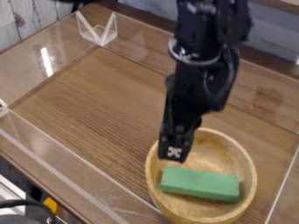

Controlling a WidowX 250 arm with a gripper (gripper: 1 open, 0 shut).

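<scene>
My gripper (177, 138) reaches down from the top of the camera view, large and dark, its fingertips low over the back left part of a tan bowl (232, 150). It is open, with nothing visible between its fingers. In the bowl lies a green rectangular block (201, 182), below and right of the fingertips.
The wooden table (82, 114) is clear on the left and middle. A small clear plastic piece (98, 31) is at the back left. Dark cables and a small yellow object lie beyond the table's edge at lower left.
</scene>
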